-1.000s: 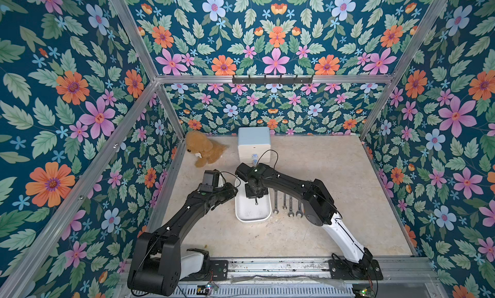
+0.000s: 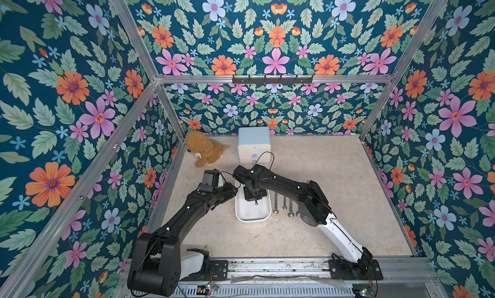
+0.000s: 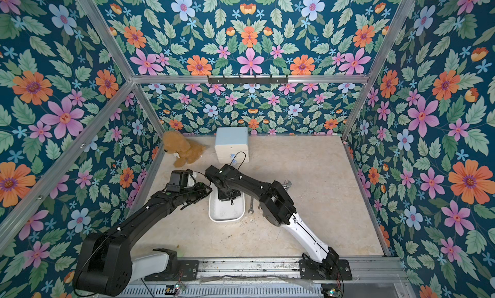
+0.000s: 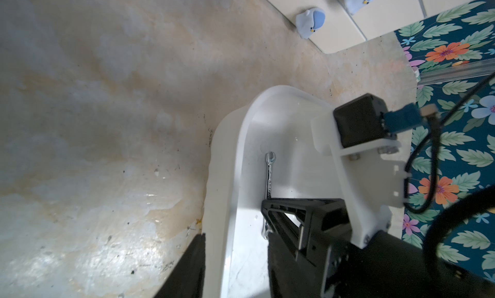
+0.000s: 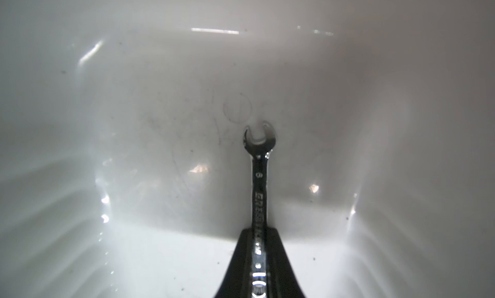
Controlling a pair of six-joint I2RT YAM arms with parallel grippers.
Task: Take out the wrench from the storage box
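Note:
The white storage box stands in the middle of the table. Inside it, a small silver wrench lies lengthwise near the floor, its upper open end facing away in the right wrist view. My right gripper is inside the box, shut with the wrench's handle between its fingertips. From the left wrist view, the wrench shows on both sides of those black fingers. My left gripper is shut on the box's side wall, one finger on either side. Whether the wrench touches the floor cannot be told.
Several more wrenches lie on the table right of the box, partly under the right arm. A small white drawer cabinet with a blue top stands behind, and a brown plush toy at back left. The right side is otherwise clear.
My right arm has shifted slightly to the left. The left arm and the storage box look unmoved.

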